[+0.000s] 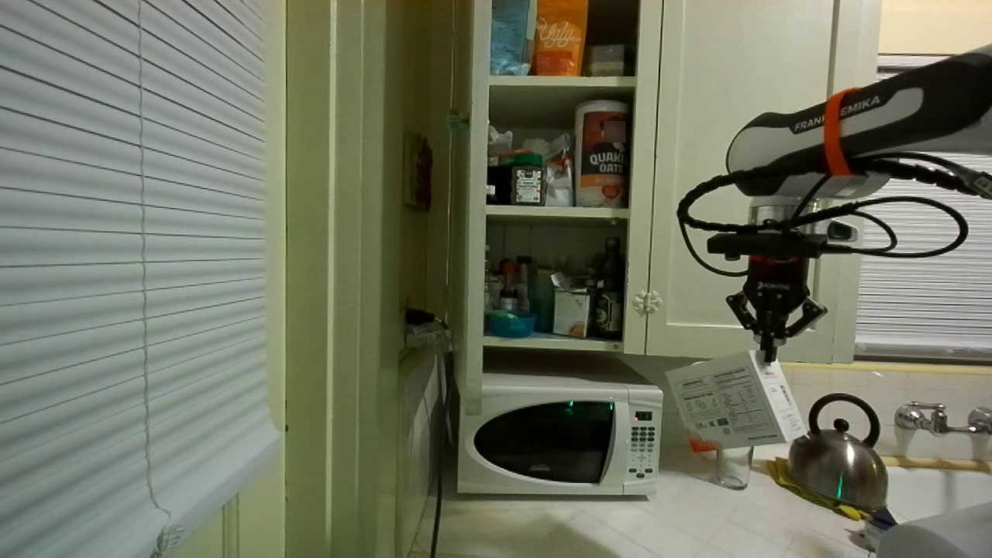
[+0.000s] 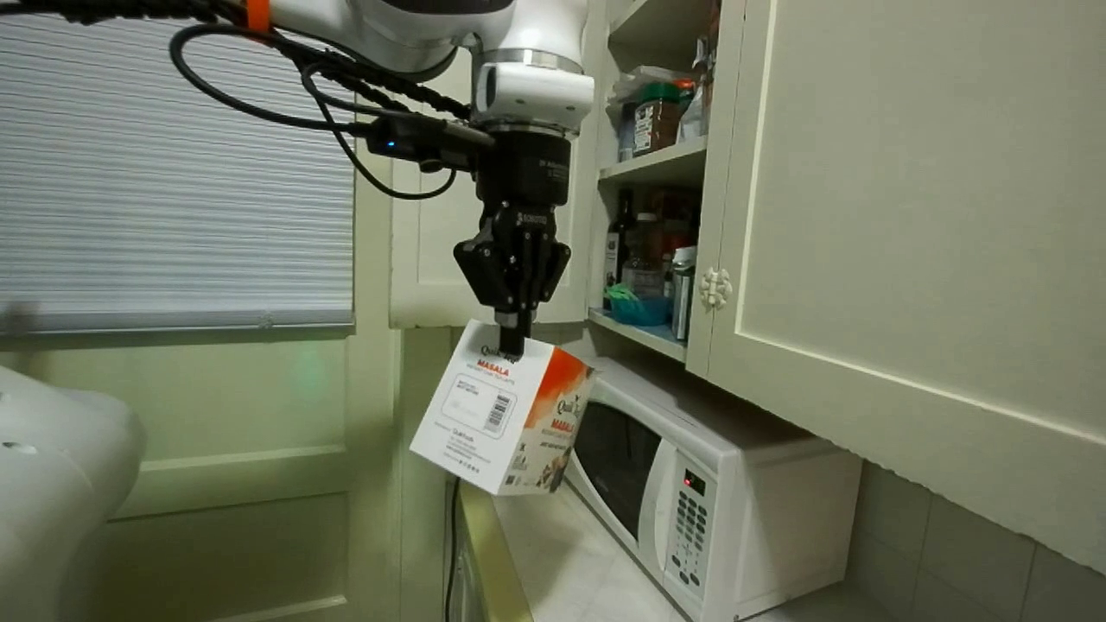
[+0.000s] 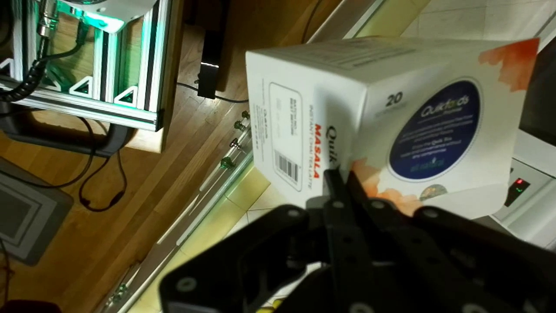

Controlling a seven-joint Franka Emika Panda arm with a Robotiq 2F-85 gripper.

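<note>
A white and orange tea latte box (image 1: 735,400) hangs tilted in the air from my gripper (image 1: 768,357), clear of the counter. In the second exterior view, the fingertips pinch the box (image 2: 487,409) by its upper edge, and my gripper (image 2: 512,347) points straight down. From the wrist, the box (image 3: 307,120) shows its barcode side and a side with a dark blue oval. There my gripper has its fingers almost together at the box's edge, only a thin part of the wall between them.
An open cupboard (image 1: 558,212) with full shelves stands above the white microwave (image 1: 558,437). A glass (image 1: 732,468) is behind the box, and a kettle (image 1: 838,460) sits to its right. Some counter (image 1: 558,525) in front of the microwave is bare.
</note>
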